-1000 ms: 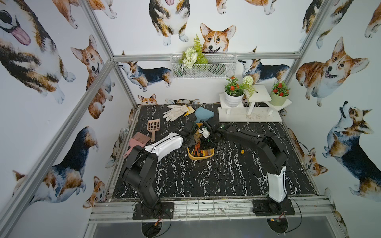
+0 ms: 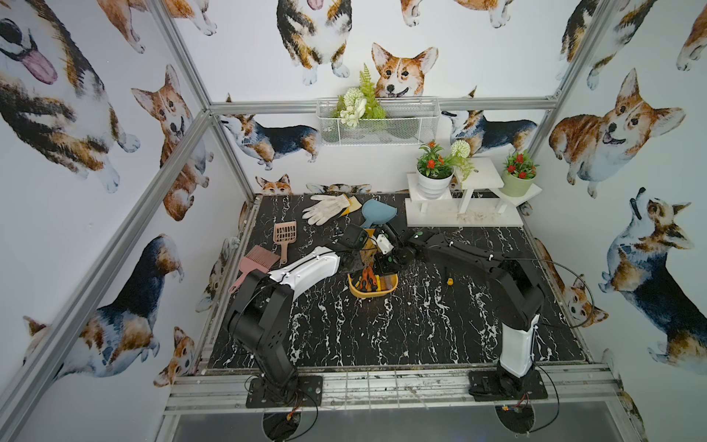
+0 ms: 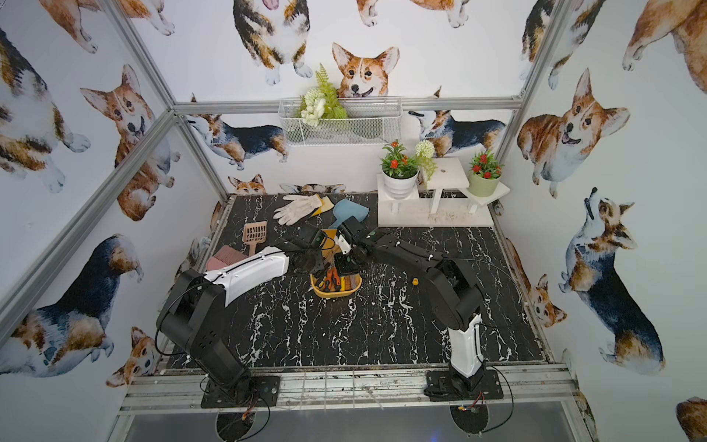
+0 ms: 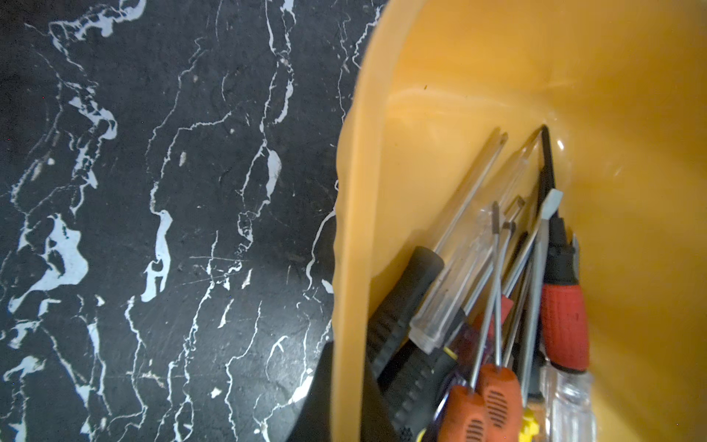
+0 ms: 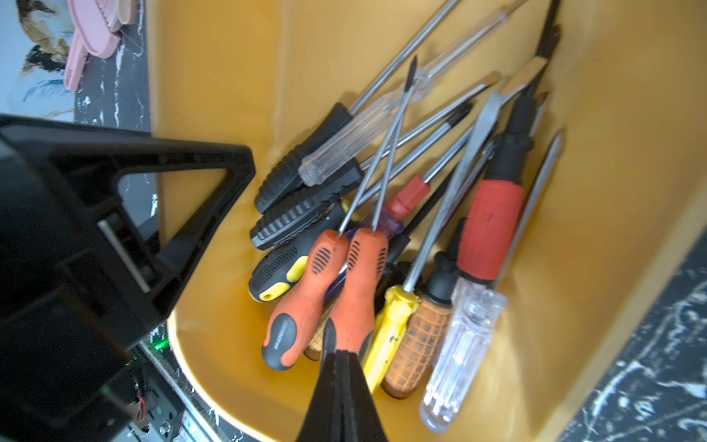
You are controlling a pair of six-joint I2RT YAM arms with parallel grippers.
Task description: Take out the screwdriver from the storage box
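Note:
A yellow storage box point(image 2: 373, 293) on the black marble table holds several screwdrivers, with orange point(image 5: 305, 302), black, red and clear point(image 5: 460, 361) handles. My left gripper is at the box's side, partly hidden behind its rim in the left wrist view; whether anything is between its fingers does not show there. My right gripper is over the box, shut, its tips over an orange handle, holding nothing visible. The left gripper's body appears at the left of the right wrist view.
A blue dustpan point(image 2: 379, 211), gloves point(image 2: 324, 208), pink scoop point(image 2: 285, 232) and pink brush lie behind and left. A white stand point(image 2: 464, 217) with potted flowers is back right. The front table is clear.
My right arm's elbow has shifted slightly right and up in the top left view, the gripper staying over the box. The left arm looks still.

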